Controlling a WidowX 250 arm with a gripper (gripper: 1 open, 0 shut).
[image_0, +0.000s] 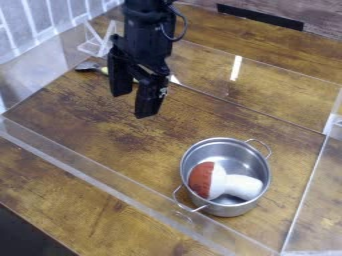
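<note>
My black gripper (138, 88) hangs open over the upper left of the wooden table, with nothing seen between its fingers. A steel pot (234, 202) with two wire handles stands at the lower right, holding a red-capped object (206, 179) with a white body. A small yellow item (94, 67) lies behind the arm at the left, partly hidden.
Clear plastic walls edge the work area (80, 140) on several sides. The middle and lower left of the table are bare. A dark slot (261, 17) is at the back.
</note>
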